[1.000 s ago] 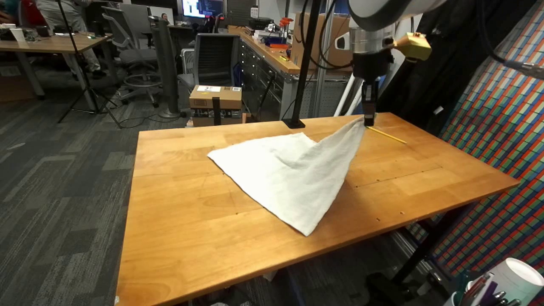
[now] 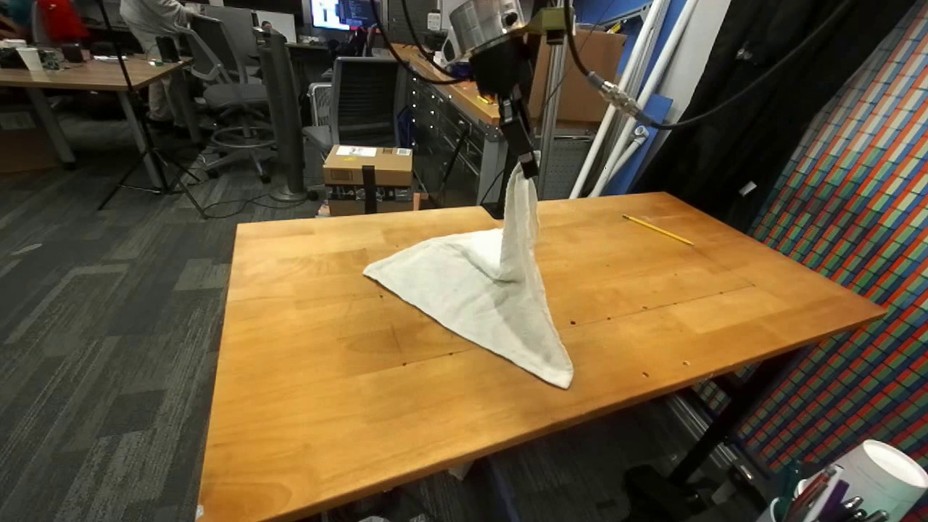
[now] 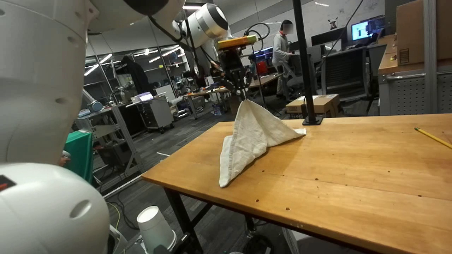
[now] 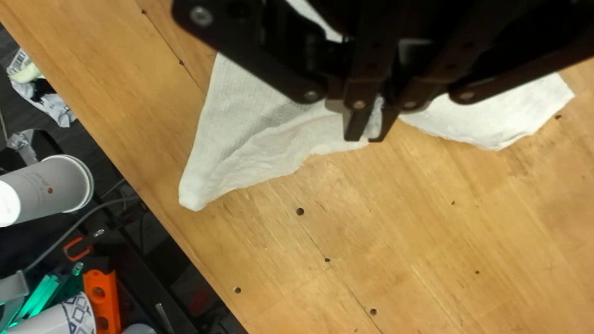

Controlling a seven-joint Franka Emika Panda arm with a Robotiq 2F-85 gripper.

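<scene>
A white cloth [image 2: 461,280] lies partly on the wooden table, one corner lifted high into a peak. My gripper [image 2: 527,167] is shut on that raised corner, well above the tabletop. From the other side, the cloth [image 3: 250,135] hangs like a tent from the gripper [image 3: 243,96], its lower corners resting on the wood. In the wrist view the gripper pinches a bit of fabric between its fingertips, and cloth [image 4: 245,128] spreads out on both sides beneath. The dark gripper body hides much of the cloth there.
The wooden table [image 2: 348,409] is mostly bare around the cloth. A yellow pencil [image 2: 658,230] lies near the far right edge. A black post [image 3: 308,63] stands at the table's edge close to the cloth. Cups and tools sit beyond the near edge.
In exterior view 1 my gripper has moved left and upward with the corner of the cloth. The cloth now stands steeper and is folding over, and its near corner has shifted right.
</scene>
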